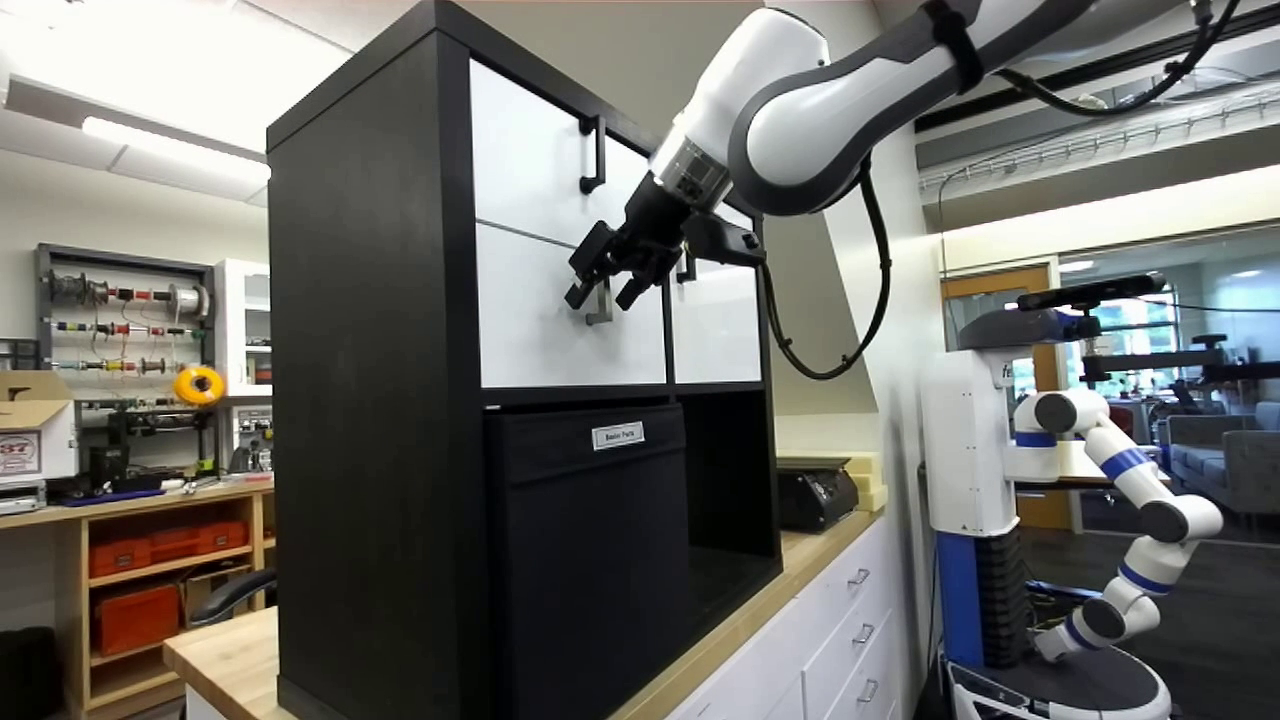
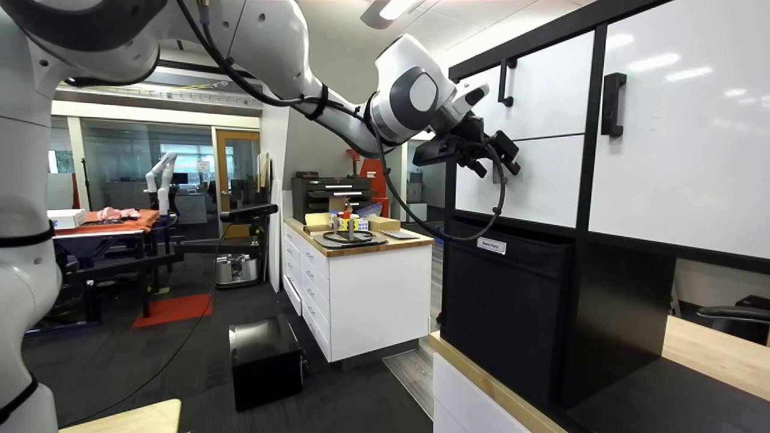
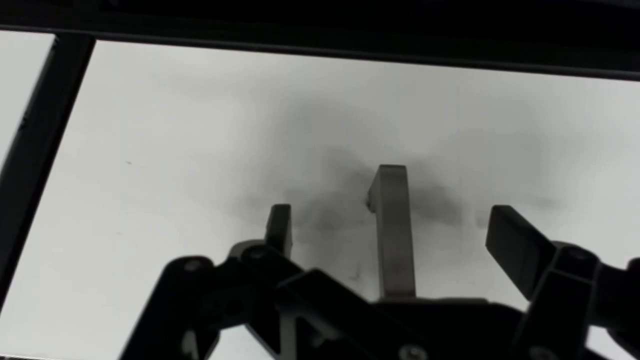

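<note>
My gripper (image 1: 607,294) stands open in front of the lower white drawer (image 1: 528,314) of a black cabinet (image 1: 360,360). In the wrist view a grey upright handle (image 3: 396,240) lies about midway between the two spread fingers, with a gap on either side. Its lower part is hidden behind the gripper body. The drawer is closed against the frame. Above it is another closed white drawer (image 2: 545,94) with a black handle (image 2: 507,83).
A black fabric bin (image 1: 588,540) with a label fills the cubby below; the cubby (image 1: 732,492) beside it is empty. A white door (image 2: 686,130) with its own black handle (image 2: 613,104) adjoins the drawers. A cable (image 2: 433,232) loops under my wrist.
</note>
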